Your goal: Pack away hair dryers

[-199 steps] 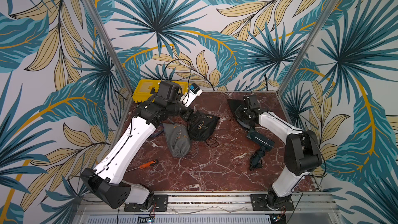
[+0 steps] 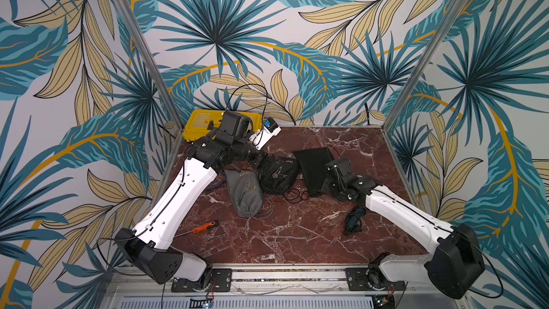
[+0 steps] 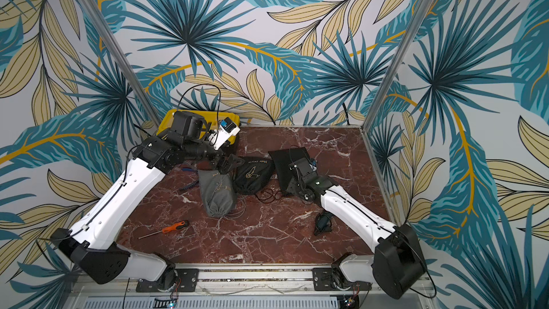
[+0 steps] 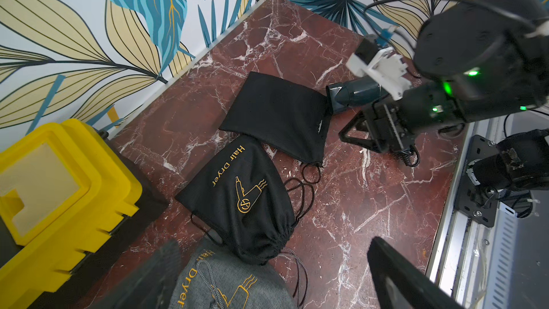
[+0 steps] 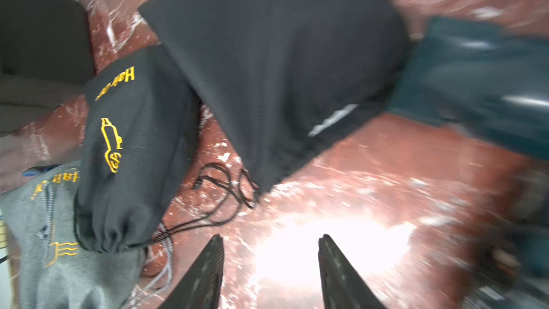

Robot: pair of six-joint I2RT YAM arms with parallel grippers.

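Note:
A flat black drawstring bag (image 4: 277,114) lies spread on the table, its corded end toward the front. To its right is a dark teal hair dryer (image 4: 357,92), mostly hidden by the right arm in the top views; its bundled cord (image 2: 354,219) lies nearer the front. My right gripper is open and empty, low beyond the bag's corded end. Over the packed bags, my left gripper stands open with nothing between its fingers. A fuller black bag (image 4: 240,200) marked "Hair Dryer" overlaps a grey one (image 2: 244,193).
A yellow-lidded case (image 4: 68,188) stands at the back left. An orange-handled screwdriver (image 2: 204,226) lies at the front left. The front middle and back right of the table are bare.
The flat black bag has shifted left and now lies spread, close to the fuller black bag. My right gripper has come left and frontward, now off the bag. My left arm has shifted only slightly.

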